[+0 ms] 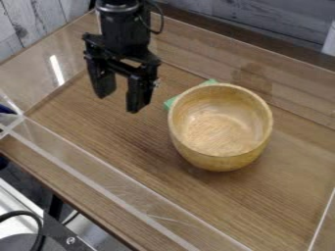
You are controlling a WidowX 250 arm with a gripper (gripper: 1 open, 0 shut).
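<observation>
My black arm comes down from the top of the camera view, left of centre, with the gripper (120,90) low over bare wooden table, open, nothing visible between its fingers. To its right sits a large round tan wooden bowl (220,150), empty. A small green object (210,84) shows behind the bowl, partly hidden by it.
The wooden table (118,186) is clear in front and at the right. A pale panelled surface (33,20) is at the top left. A dark cable (26,221) lies at the bottom left, with a small blue item at the left edge.
</observation>
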